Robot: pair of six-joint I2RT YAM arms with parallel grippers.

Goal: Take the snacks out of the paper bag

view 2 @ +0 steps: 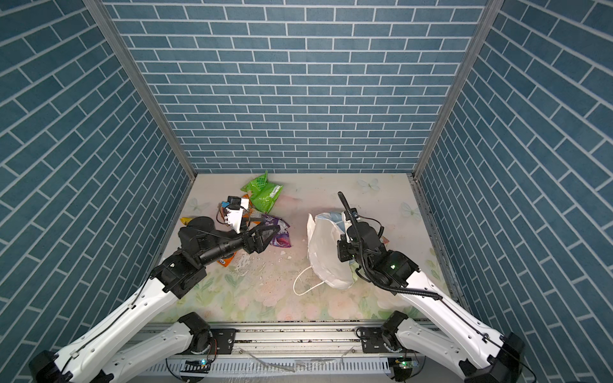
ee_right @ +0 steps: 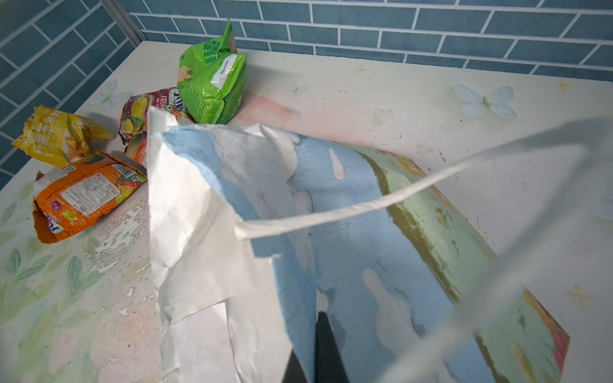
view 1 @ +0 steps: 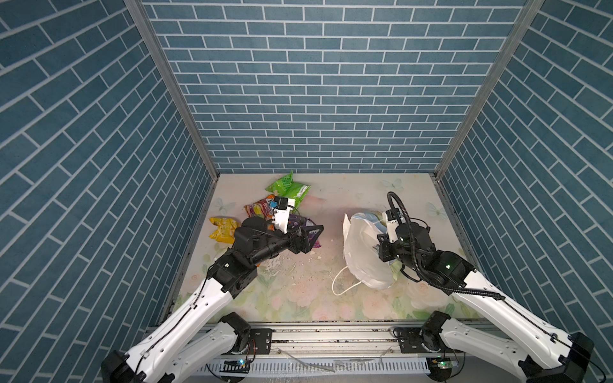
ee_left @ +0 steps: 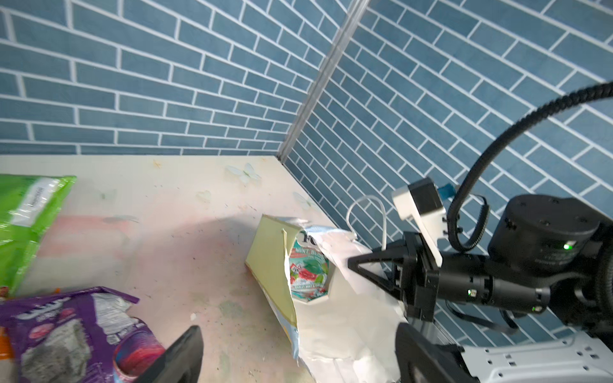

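Note:
On the table's right half a paper bag, white inside with blue and yellow on its outside, lies with its mouth facing forward-left; a green mint snack pack shows inside. My right gripper is shut at the bag's upper edge, the thin paper between its fingers. My left gripper hangs open and empty left of the bag, over the snack pile. Loose packs lie at left: green, yellow, orange, red and purple.
Tiled walls close in the table at back and sides. The back middle of the table is clear, as is the front middle, apart from worn patches and the bag's loose handle.

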